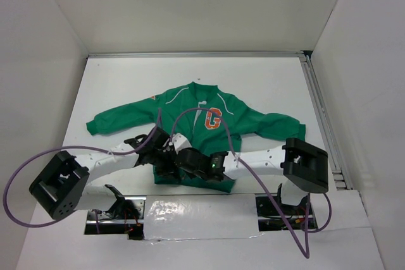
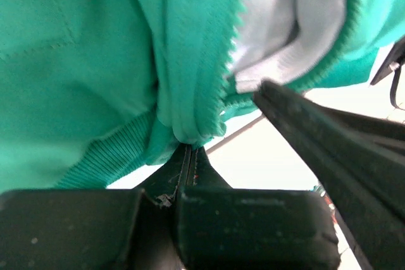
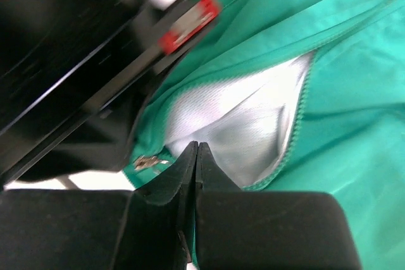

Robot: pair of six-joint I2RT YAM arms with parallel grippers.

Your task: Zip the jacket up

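Observation:
The green jacket (image 1: 190, 98) lies flat, its zipper open over a white lining (image 3: 228, 124). At the bottom hem, my left gripper is shut on the zipper edge (image 2: 196, 86). The metal zipper slider (image 3: 149, 162) sits low at the hem, left of my right gripper in the right wrist view. That gripper is shut with its fingertips together, over the lining and clear of the slider; nothing is between them. The left arm's dark gripper body (image 3: 69, 80) fills the upper left there.
Both arms meet closely over the jacket's lower front, the right one crossing beside the left fingers. Both sleeves (image 1: 123, 117) spread sideways on the white table (image 1: 253, 74). Bare table surrounds the collar.

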